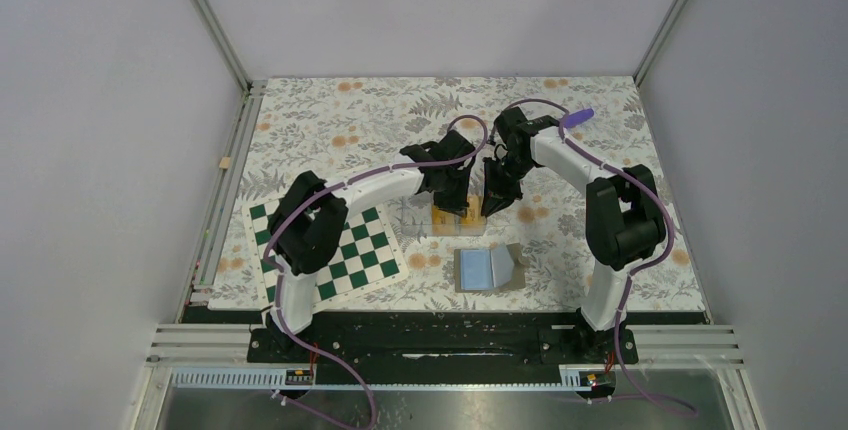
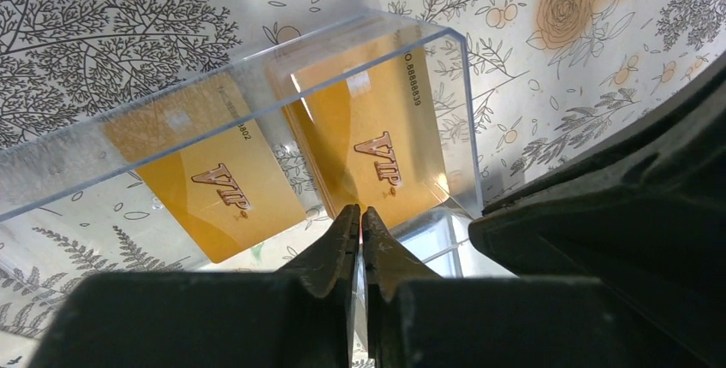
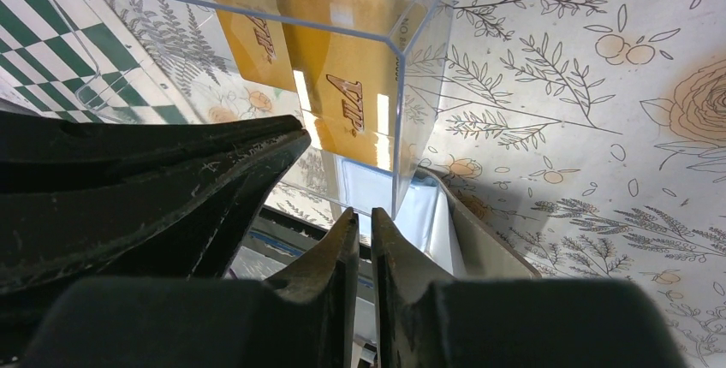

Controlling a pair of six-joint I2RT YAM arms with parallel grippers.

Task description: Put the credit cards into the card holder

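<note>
Yellow VIP cards (image 2: 394,145) (image 3: 338,68) sit in a stack on the right and a single card on the left in a clear acrylic container (image 2: 103,141). My left gripper is shut at the lower edge of the right-hand stack; whether a card is between its fingertips I cannot tell. My right gripper is shut beside the container's end, with nothing visible between its fingers. A pale blue open holder (image 1: 477,268) lies on a grey base in front of the container in the top view.
A green-and-white checkered board (image 1: 350,260) lies at the left. A purple object (image 1: 578,118) is at the back right. The patterned table (image 1: 340,120) is clear at the back left.
</note>
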